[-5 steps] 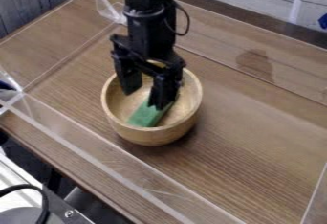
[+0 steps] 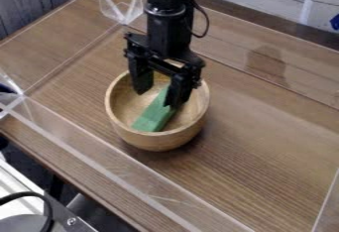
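A round wooden bowl point(image 2: 127, 119) sits near the middle of the table with a green block point(image 2: 154, 117) lying in it. The black gripper point(image 2: 157, 82) hangs over the bowl's back part, open, its two fingers spread to either side above the block. The arm hides part of the bowl's rear rim.
The wooden table point(image 2: 259, 137) is clear to the right and behind. Clear plastic panels edge the left side and back. A grey device with a black cable lies off the table at the lower left.
The gripper has moved a little to the right, showing more of the green block. The bowl stays in about the same place.
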